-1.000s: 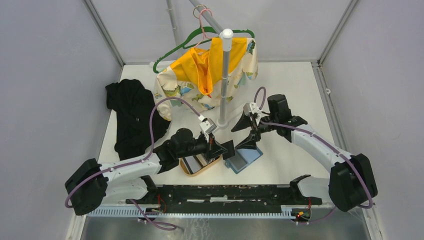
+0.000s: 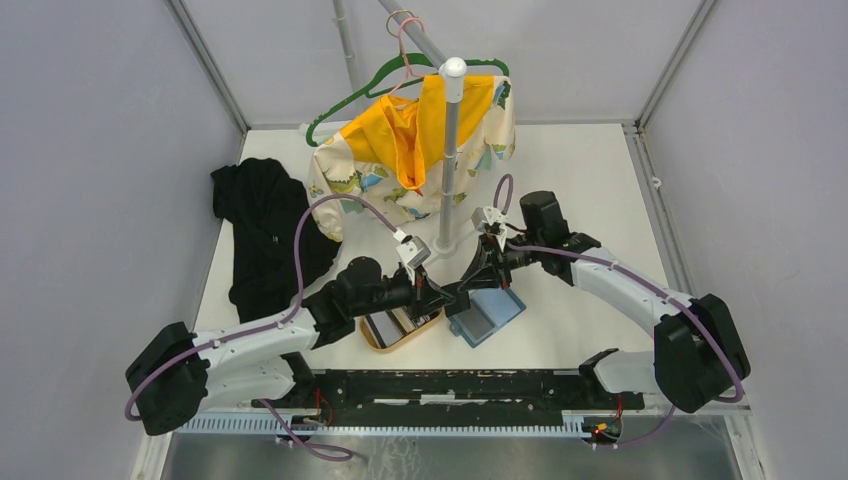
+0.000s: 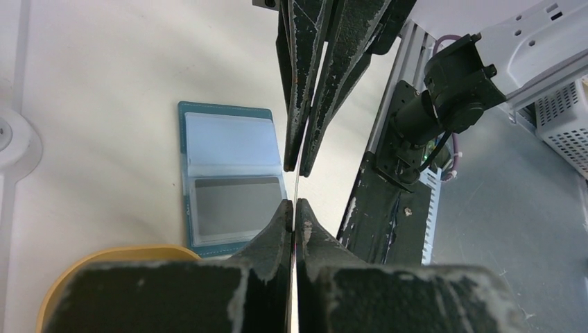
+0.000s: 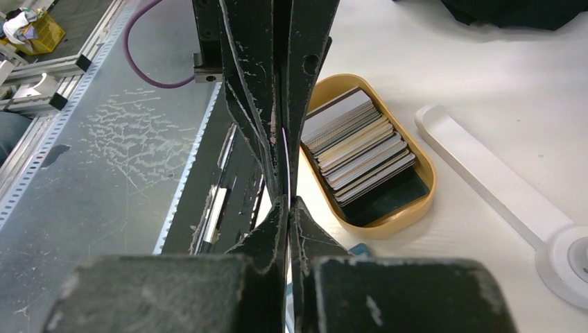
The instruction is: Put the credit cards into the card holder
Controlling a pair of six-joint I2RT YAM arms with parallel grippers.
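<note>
One dark card (image 2: pixel 459 301) is held up between my two grippers. My left gripper (image 2: pixel 438 297) is shut on it from the left, and my right gripper (image 2: pixel 468 286) has closed on it from the right. Edge-on, the card (image 3: pixel 298 177) is a thin pale line running between both pairs of fingers in the left wrist view; the right wrist view shows the same edge between the right fingertips. The blue card holder (image 3: pixel 225 107) lies open and flat on the table below, with clear pockets. No card is plainly visible inside it.
An oval tan box (image 4: pixel 428 170) filled with several upright cards (image 4: pixel 357 146) stands below the left gripper. Behind the grippers rises a white rack post (image 2: pixel 447 180) with clothes on a green hanger (image 2: pixel 385 70). Black cloth (image 2: pixel 270 230) lies at left; table space at right is free.
The right gripper has moved left from beside the card and shut on its free side. The left gripper has stayed nearly still, holding the card.
</note>
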